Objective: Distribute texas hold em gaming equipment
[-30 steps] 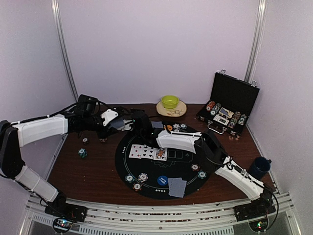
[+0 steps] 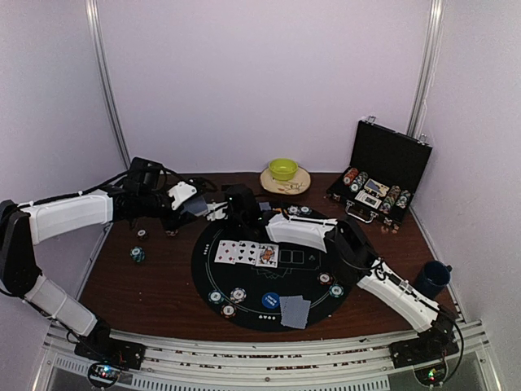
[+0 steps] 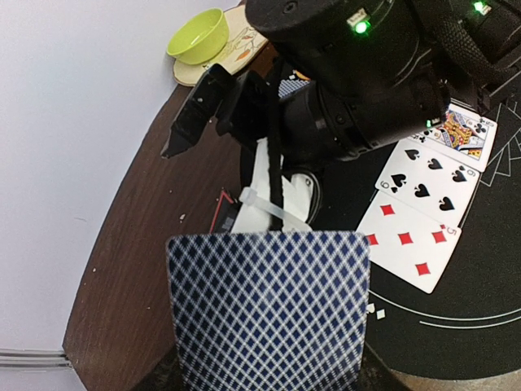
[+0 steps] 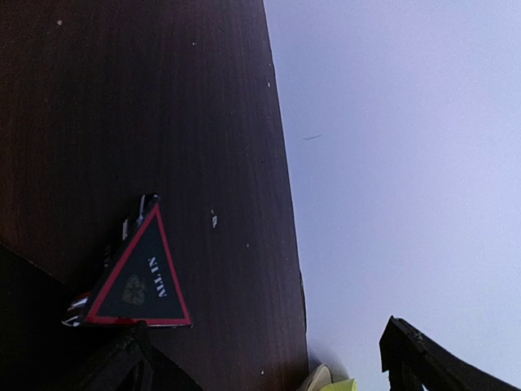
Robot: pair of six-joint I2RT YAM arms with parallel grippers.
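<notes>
In the left wrist view my left gripper is shut on a stack of blue-checked cards [image 3: 269, 309], backs facing the camera. From above, the left gripper [image 2: 186, 208] holds that stack [image 2: 195, 205] over the table's left side. Close to its right is my right gripper [image 2: 218, 212], open, with nothing between its fingers in the right wrist view. Three face-up cards lie in a row on the black mat: a five of diamonds [image 3: 407, 240], a spade card [image 3: 427, 183] and a face card [image 3: 464, 134]. Two face-down cards [image 2: 295, 311] lie at the mat's front.
Poker chips [image 2: 238, 294] and a blue button [image 2: 270, 300] rest on the mat. A black triangular block [image 4: 142, 281] stands on the wood. Behind are a green bowl [image 2: 282, 169] on a plate, and an open chip case [image 2: 383, 179]. A blue mug [image 2: 432, 278] stands at right.
My right gripper shifted slightly right. The left arm and the cards on the mat look unmoved.
</notes>
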